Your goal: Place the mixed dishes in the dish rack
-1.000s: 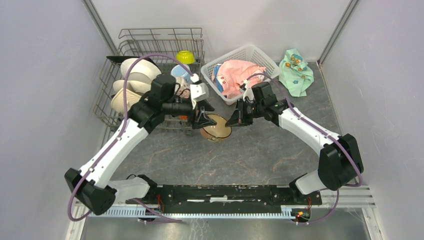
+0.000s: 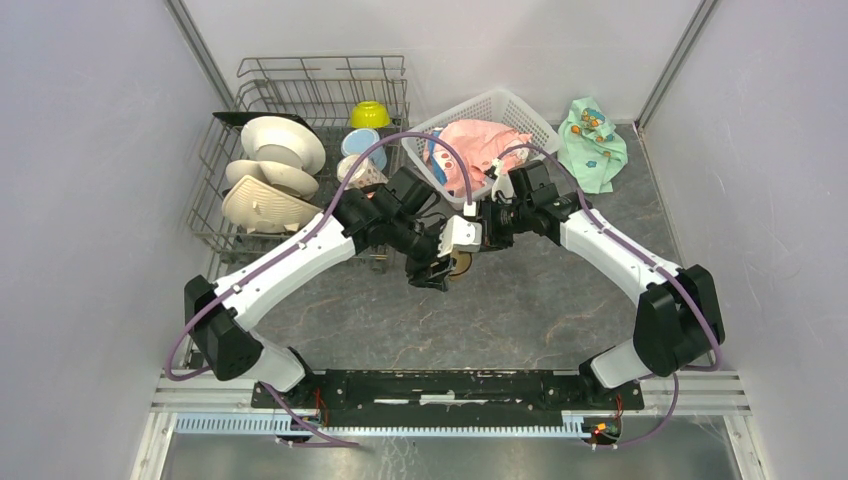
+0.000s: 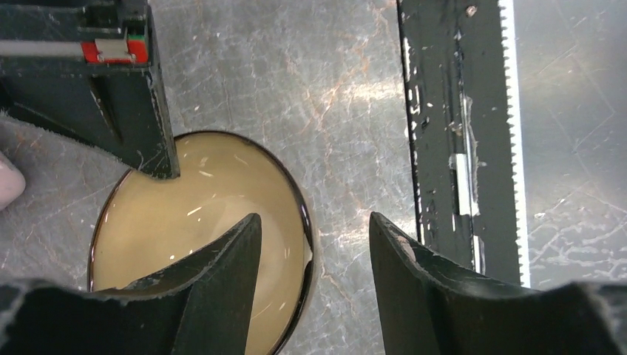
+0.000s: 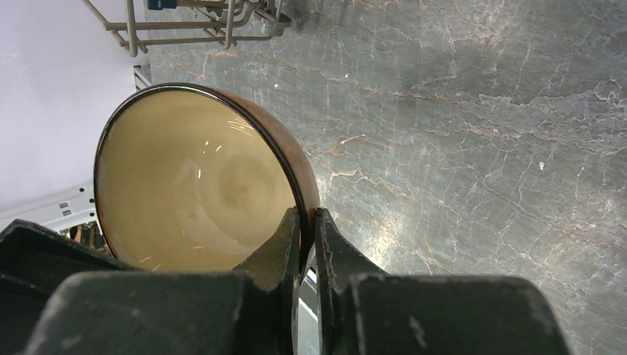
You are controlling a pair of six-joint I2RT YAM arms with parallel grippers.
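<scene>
My right gripper is shut on the rim of a glossy brown bowl with a dark edge (image 4: 194,178), held above the grey counter. In the top view the bowl (image 2: 459,266) is mostly hidden under my left gripper (image 2: 430,275). In the left wrist view the fingers of my left gripper are parted over the bowl's right rim (image 3: 196,208), with no contact evident. The dish rack (image 2: 280,71) at upper left holds white plates (image 2: 283,142), a yellow bowl (image 2: 369,115) and blue and patterned cups (image 2: 362,142).
A white basket (image 2: 503,106) with pink cloth stands at the back. A green patterned cloth (image 2: 591,150) lies at right. The front and right of the counter are otherwise clear, with walls on both sides.
My left arm has swung rightward and down over the held bowl, covering most of it from above. The right gripper has stayed nearly still.
</scene>
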